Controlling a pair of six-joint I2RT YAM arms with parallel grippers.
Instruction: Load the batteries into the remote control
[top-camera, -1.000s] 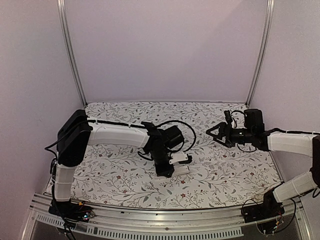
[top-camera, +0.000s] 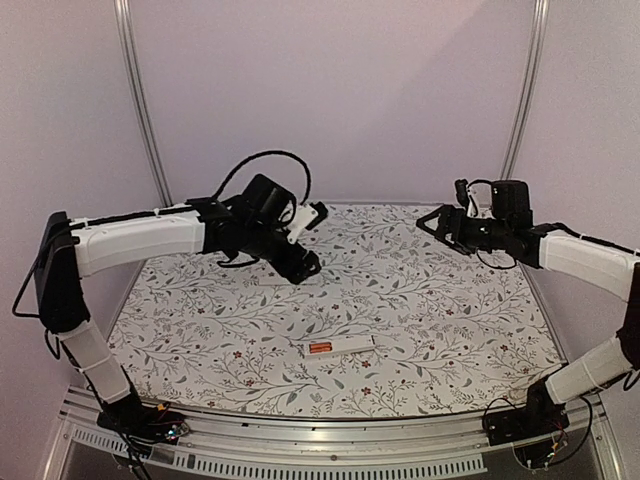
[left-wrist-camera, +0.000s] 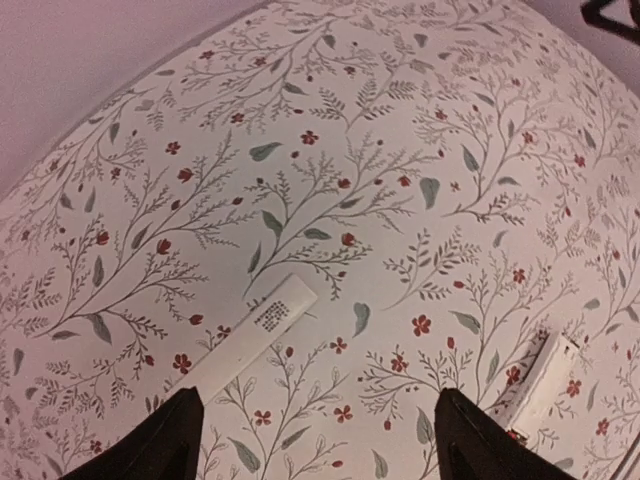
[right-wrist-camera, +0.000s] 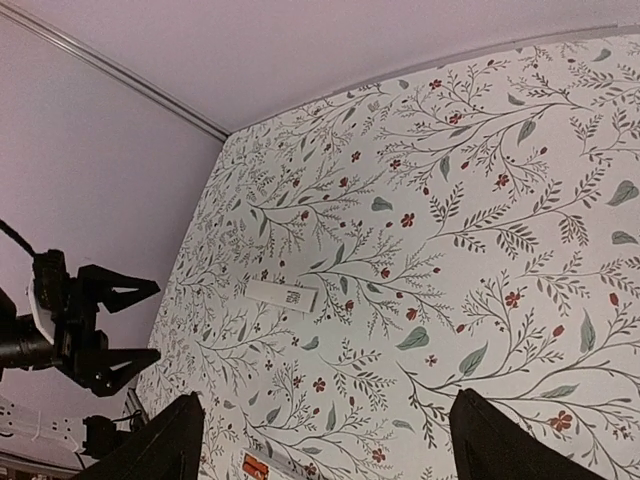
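Observation:
A white remote lies near the front centre with orange batteries in its exposed compartment; how many is hard to tell. A second white bar with dotted markings lies farther back, seen in both wrist views and partly behind the left arm in the top view. My left gripper is raised above the table, open, with nothing seen between its fingertips in the left wrist view. My right gripper hangs over the right side, open and empty.
The floral table surface is otherwise clear, bounded by pale walls at the back and sides and a metal rail along the front.
My left gripper has risen and moved back from over the front remote, uncovering it and its batteries. My right gripper has moved slightly upward.

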